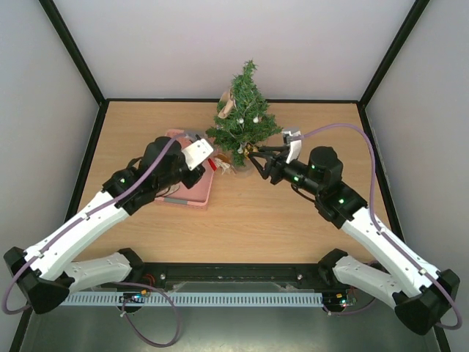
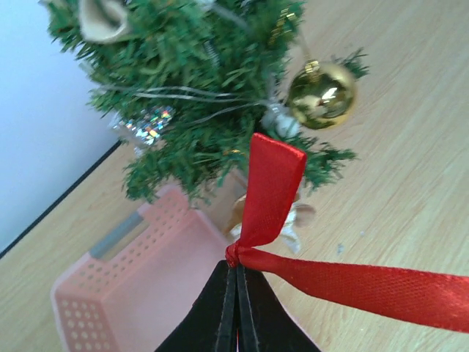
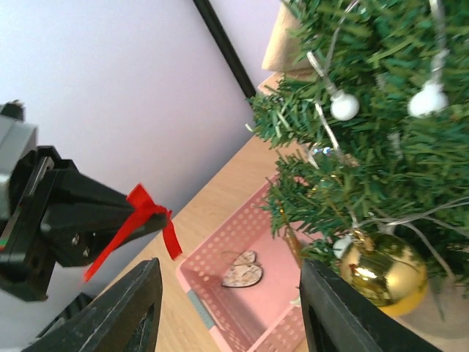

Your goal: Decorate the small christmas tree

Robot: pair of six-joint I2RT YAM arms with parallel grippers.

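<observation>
The small green christmas tree stands at the back middle of the table, carrying a gold ball, white bulbs on wires and a silvery ornament. Pinched at its knot in my left gripper is a red ribbon, one end pointing up and the other trailing right. This gripper is above the pink basket's tree side, in front of the branches. My right gripper has its fingers apart at the tree's right, with nothing held between them. In the right wrist view the gold ball is just beyond its right finger.
The pink basket sits left of the tree, with a pale flat ornament inside. A gold-and-white decoration is by the tree's base. Bare table lies in front and at the right.
</observation>
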